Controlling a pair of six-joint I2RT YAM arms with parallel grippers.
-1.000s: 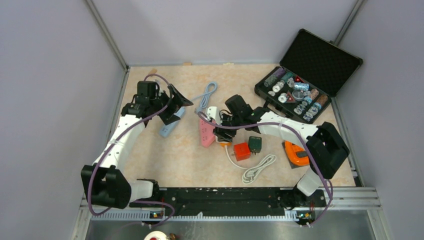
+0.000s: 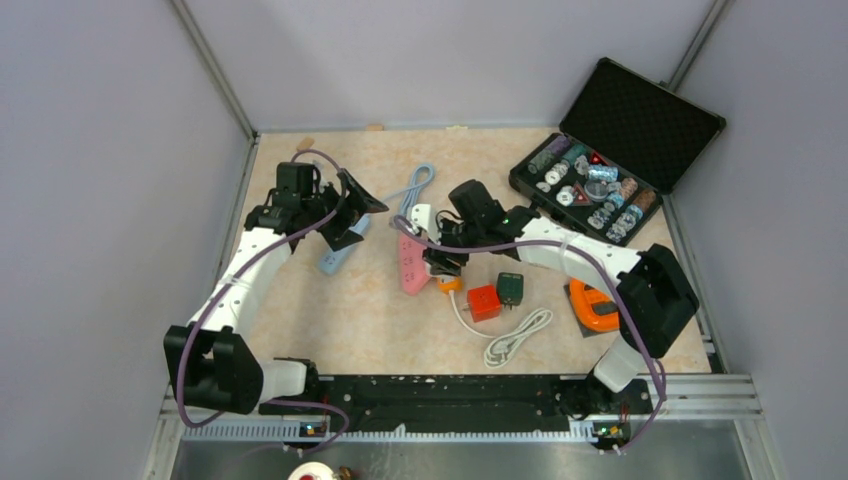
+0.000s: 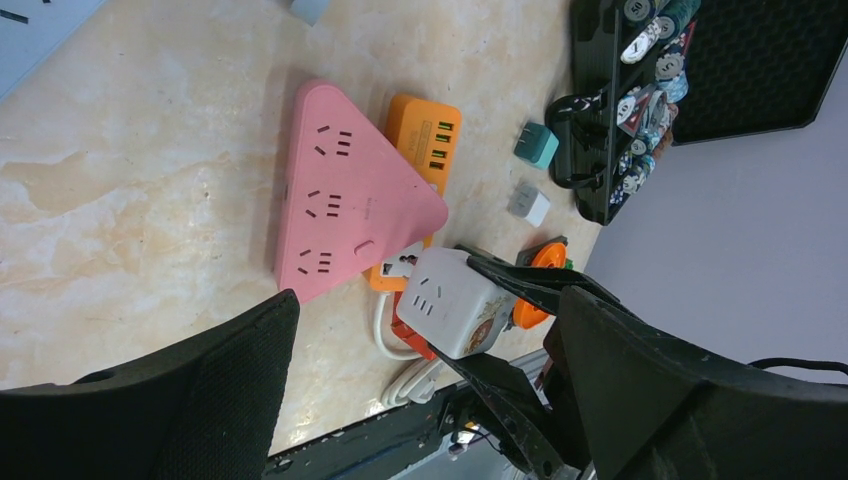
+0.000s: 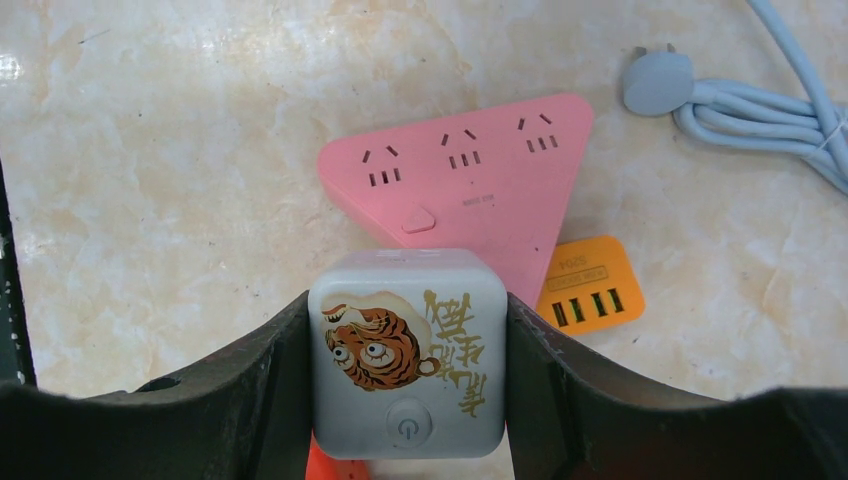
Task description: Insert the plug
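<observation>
My right gripper is shut on a white cube plug with a tiger print and a power button. In the left wrist view the plug shows sockets on one face and hangs over the orange power strip, beside the pink triangular strip. In the right wrist view the pink strip lies just beyond the plug, with part of the orange strip showing. My left gripper stands open over the left of the table, with nothing between its fingers.
A blue strip with coiled cable lies left of the pink one. Red and dark green adapters and a white cable coil lie at front right. An open chip case fills the back right.
My right gripper has shifted slightly toward the back of the table with the white plug, uncovering more of the orange strip in the top view. The left arm is almost unmoved.
</observation>
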